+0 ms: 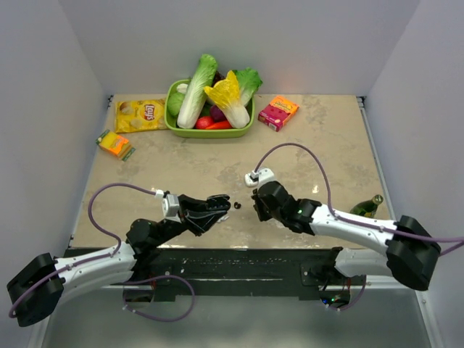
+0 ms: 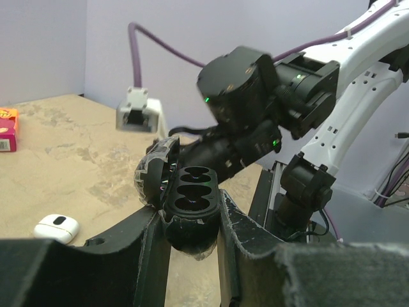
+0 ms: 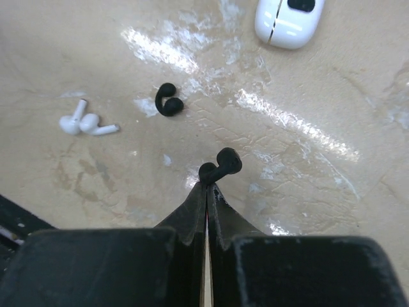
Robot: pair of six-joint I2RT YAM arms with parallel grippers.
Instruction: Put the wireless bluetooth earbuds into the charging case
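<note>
In the left wrist view a black charging case point(image 2: 192, 208) with its lid up shows dark sockets; my left gripper is shut on it. A black earbud point(image 3: 220, 166) is pinched at the fingertips of my right gripper, which is raised above the table. The other black earbud point(image 3: 169, 100) lies on the table, ahead and to the left of the held one. In the top view my left gripper holds the case left of centre, and the loose black earbud point(image 1: 237, 206) lies between the two arms. The held earbud is too small to make out there.
Two white earbuds point(image 3: 86, 119) lie left of the loose black one, and a closed white case point(image 3: 287, 24) sits further ahead. Farther back stand a green vegetable basket point(image 1: 212, 133), a yellow bag point(image 1: 138, 116) and a pink box point(image 1: 278, 112). Open table surrounds these.
</note>
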